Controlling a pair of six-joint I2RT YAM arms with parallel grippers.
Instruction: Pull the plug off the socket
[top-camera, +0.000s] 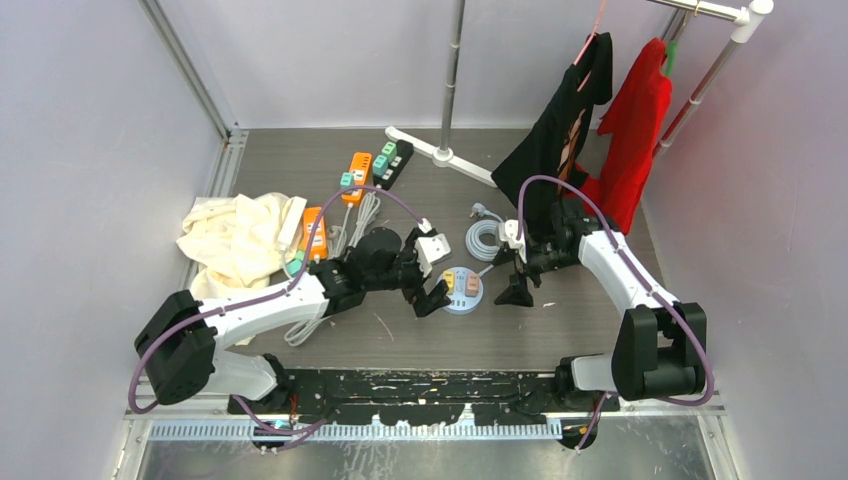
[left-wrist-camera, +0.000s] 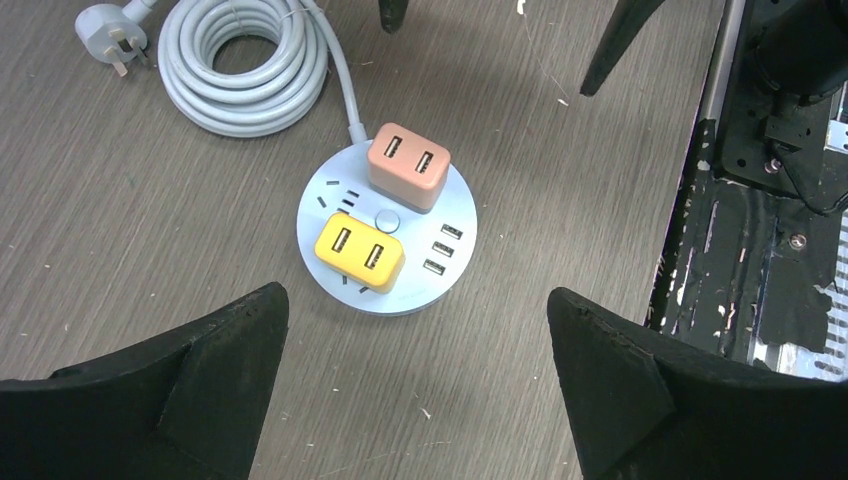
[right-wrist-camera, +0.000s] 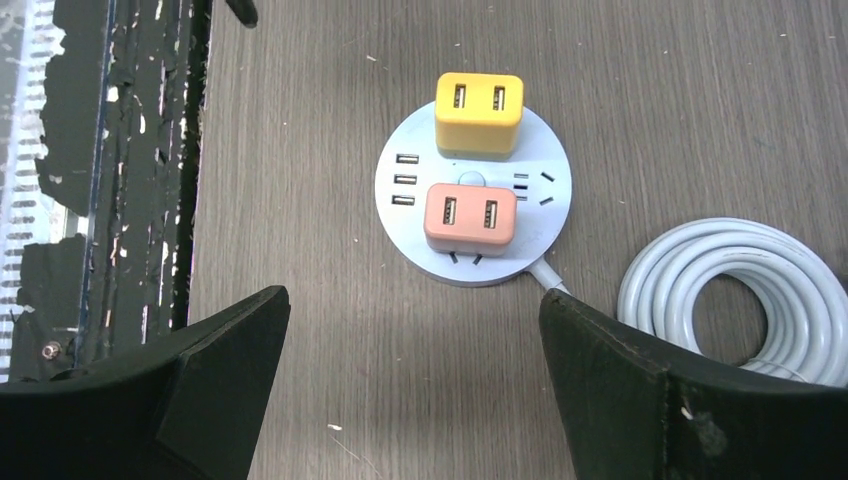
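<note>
A round white socket (top-camera: 461, 303) lies on the floor between my two grippers. Two plugs sit on it: a yellow plug (left-wrist-camera: 360, 250) on the left arm's side and a pink plug (right-wrist-camera: 470, 218) on the right arm's side. Both appear seated on the socket face. My left gripper is open, its fingers wide apart with only bare floor between them. On the other side, my right gripper also stands open, with nothing between its fingers and the socket beyond them. Neither gripper touches a plug.
A coiled white cable (top-camera: 483, 240) lies behind the socket, its three-pin end (left-wrist-camera: 112, 34) beside it. Orange strips (top-camera: 313, 232), a black strip (top-camera: 393, 165) and cream cloth (top-camera: 240, 240) are at the left. Clothes (top-camera: 640, 130) hang at the back right. Floor in front is clear.
</note>
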